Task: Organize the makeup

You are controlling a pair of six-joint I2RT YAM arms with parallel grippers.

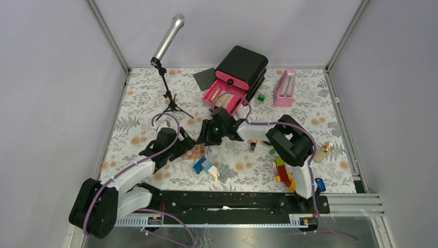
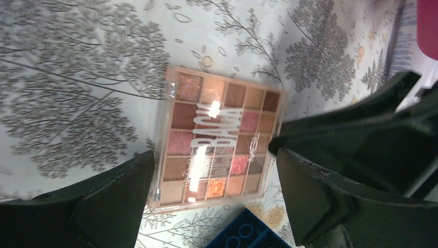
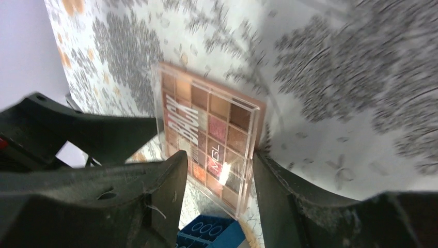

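Note:
The square eyeshadow palette (image 1: pixel 196 152), clear-lidded with brown, peach and pink pans, lies on the floral cloth between both grippers. In the left wrist view my left gripper has its fingers apart, one along each side of the palette (image 2: pixel 217 139); whether they press on it I cannot tell. My right gripper is part open over the palette (image 3: pixel 206 137), with one finger at its near edge. A pink drawer (image 1: pixel 238 106) of the black organizer (image 1: pixel 243 64) stands pulled out, with slim items in it.
Blue and white blocks (image 1: pixel 206 166) lie close in front of the palette. A microphone stand (image 1: pixel 168 93) is behind my left arm. Toy bricks (image 1: pixel 283 173) and a gold bottle (image 1: pixel 324 152) are at right; a pink holder (image 1: pixel 284 90) stands at the back right.

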